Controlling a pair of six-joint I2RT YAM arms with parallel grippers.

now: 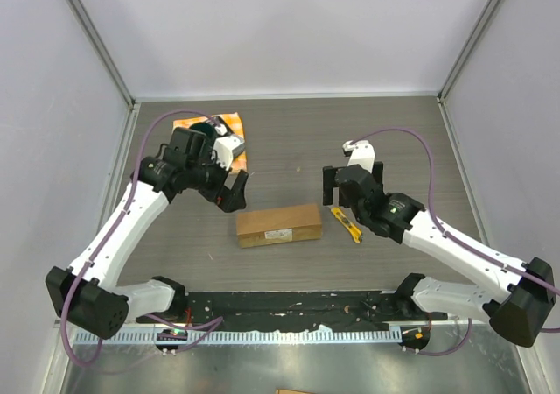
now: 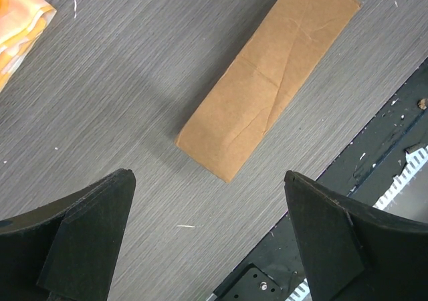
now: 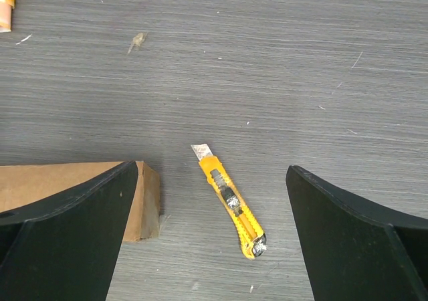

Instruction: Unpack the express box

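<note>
A long brown cardboard box (image 1: 280,222) with a white label on its front lies closed in the middle of the table. To its right is a yellow box cutter (image 3: 232,204), its blade tip out and pointing away from the front edge. My left gripper (image 1: 234,191) hovers at the box's left end, open and empty; in the left wrist view the box (image 2: 244,87) runs off diagonally beyond the fingers (image 2: 100,227). Above the cutter, my right gripper (image 1: 339,186) is open with nothing held. The right wrist view shows the cutter between and beyond its fingers, not touched.
An orange-and-white cloth (image 1: 236,127) lies at the back left with dark items on it, partly hidden by my left arm. The back centre and right of the table are bare. A dark strip (image 1: 289,311) runs along the front edge.
</note>
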